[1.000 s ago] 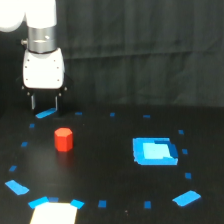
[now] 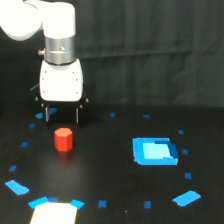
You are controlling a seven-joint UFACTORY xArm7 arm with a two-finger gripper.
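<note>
A small red block (image 2: pixel 64 139) sits on the black table at the left. My gripper (image 2: pixel 62 113) hangs just behind and above it, with its dark fingers spread apart and nothing visible between them. The fingertips are dark against the black background, so their exact height over the table is hard to judge. To the right lies a blue square container (image 2: pixel 138 152) with a white patch inside.
Blue tape pieces mark the table, among them strips at the left (image 2: pixel 16 187) and at the right front (image 2: pixel 186 198). A pale object (image 2: pixel 53 213) is cut off by the bottom edge. Between block and container the surface is clear.
My gripper has moved right and somewhat closer to the camera, from behind the block's left to behind the block. The red block and blue container have stayed in place.
</note>
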